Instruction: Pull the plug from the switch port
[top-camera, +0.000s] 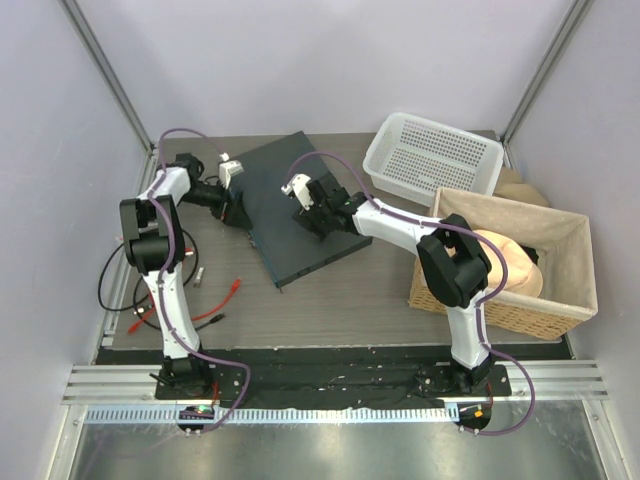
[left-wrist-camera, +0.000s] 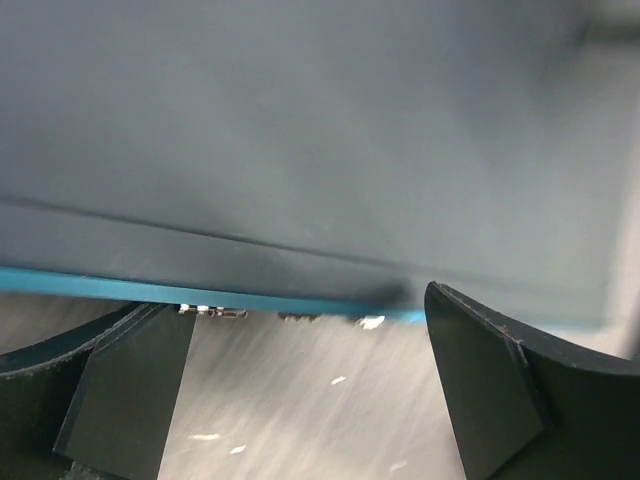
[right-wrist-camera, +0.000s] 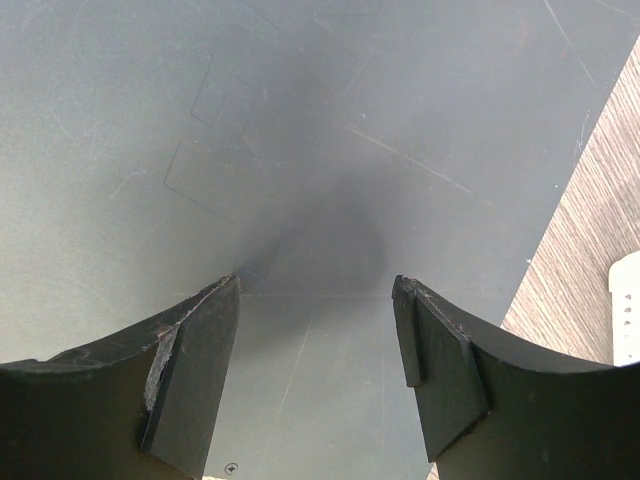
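The dark switch (top-camera: 290, 240) lies flat mid-table. My left gripper (top-camera: 232, 205) is at its left edge; in the left wrist view the open fingers (left-wrist-camera: 120, 390) face a blue strip (left-wrist-camera: 260, 300) along the switch's side, with small metallic bits by it. I cannot tell whether a plug is among them. My right gripper (top-camera: 312, 215) is open over the switch's top, which fills most of the right wrist view (right-wrist-camera: 300, 200).
Red and black cables (top-camera: 225, 300) lie on the left of the table. A white basket (top-camera: 432, 150) stands at the back right, a wicker box (top-camera: 440, 295) at the front right.
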